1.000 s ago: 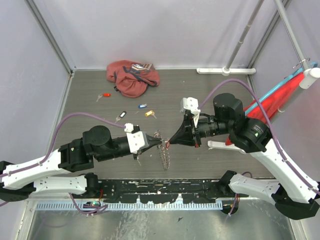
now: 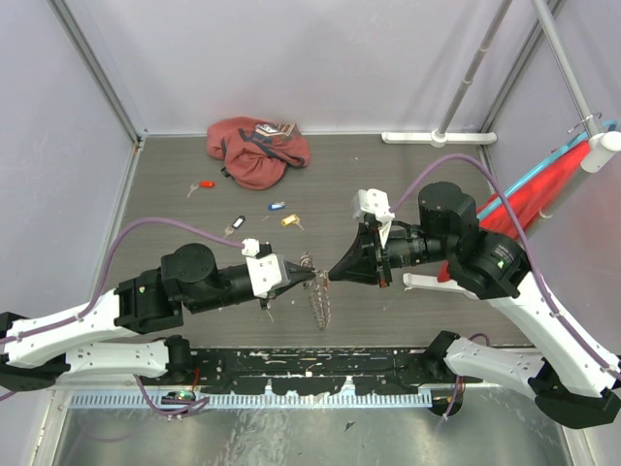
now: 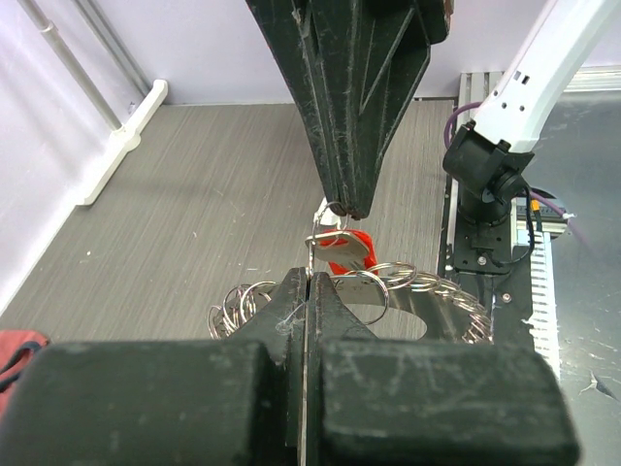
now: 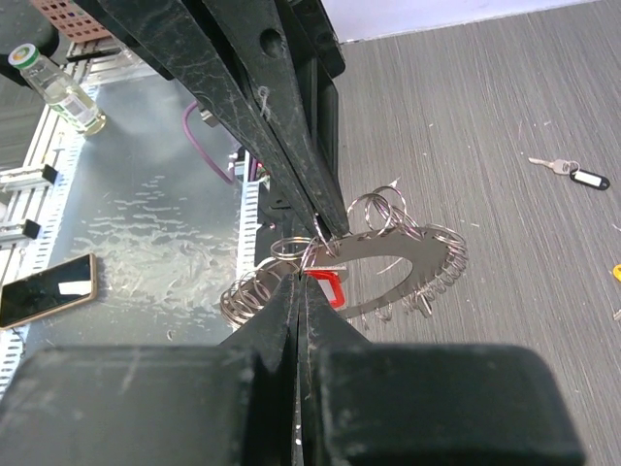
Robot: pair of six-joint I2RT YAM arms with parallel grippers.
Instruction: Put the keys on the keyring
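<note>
The keyring is a silver oval plate edged with wire loops, hanging below both grippers; from above its loops look like a chain. My left gripper is shut on a thin wire loop of it. Close by, my right gripper is shut, with thin wire at its tips, seemingly the small ring of a key. That key and its red tag hang under the right fingertips. The tips nearly meet, and whether the two wires are linked cannot be made out.
Tagged keys lie on the grey floor: red, black, blue and yellow. A dark red cloth bag sits at the back. A phone and a bottle stand off to the front side.
My right gripper has shifted slightly to the right, away from the left one. The left gripper and the keyring look the same.
</note>
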